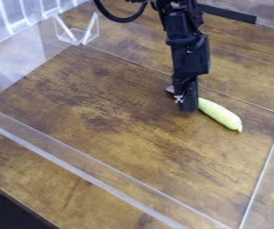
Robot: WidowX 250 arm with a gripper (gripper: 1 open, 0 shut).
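The black gripper (186,98) reaches down from the top of the view to the wooden floor of a clear-walled enclosure, right of centre. Just beside its tips, a pale yellow-green elongated object (219,114), like a corn cob or banana, lies diagonally toward the lower right. Its upper end meets the fingertips. A small light grey piece shows at the left of the fingertips, mostly hidden. The gap between the fingers is too dark and small to tell what, if anything, is between them.
Clear plastic walls (125,199) surround the wooden floor (86,125). A small clear frame stands at the back left. The left and middle of the floor are bare.
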